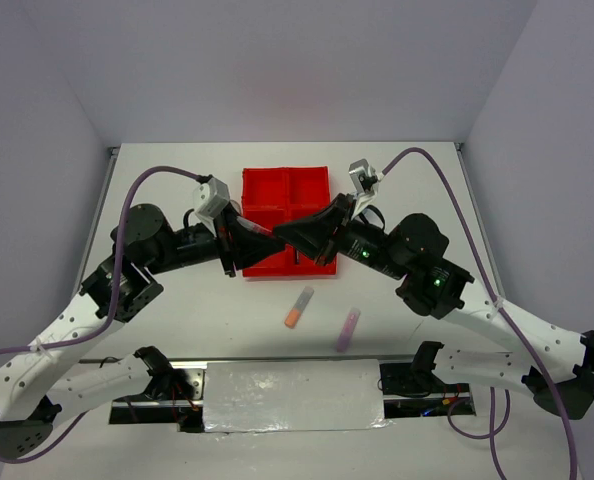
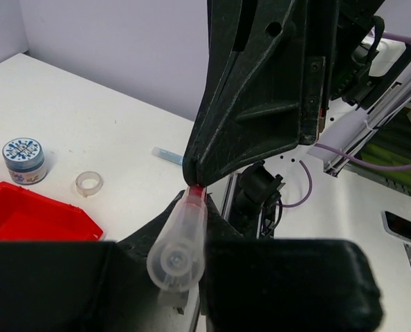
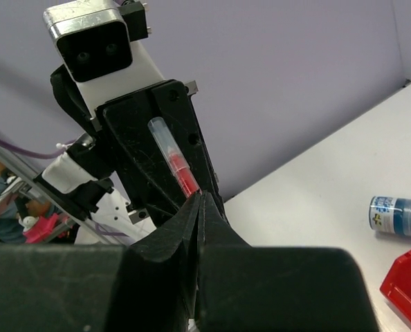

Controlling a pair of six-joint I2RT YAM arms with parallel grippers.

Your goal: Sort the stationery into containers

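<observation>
A clear pen with a red end (image 2: 178,242) points its clear end at the left wrist camera. My left gripper (image 1: 271,242) appears shut on its red end, though the pen hides most of the contact. In the right wrist view the pen (image 3: 168,146) lies along the left gripper's black body. My right gripper is shut with nothing between its fingers; the red end is just beyond its tips. Both grippers meet above the red divided tray (image 1: 286,169). On the table lie an orange-and-grey item (image 1: 298,307) and a pink one (image 1: 348,329).
A blue-and-white jar (image 2: 24,162) and a tape ring (image 2: 89,183) stand beside the tray. A light blue item (image 2: 167,155) lies farther along the table. White table (image 1: 192,310) is clear at the front left. The arms are very close together over the tray.
</observation>
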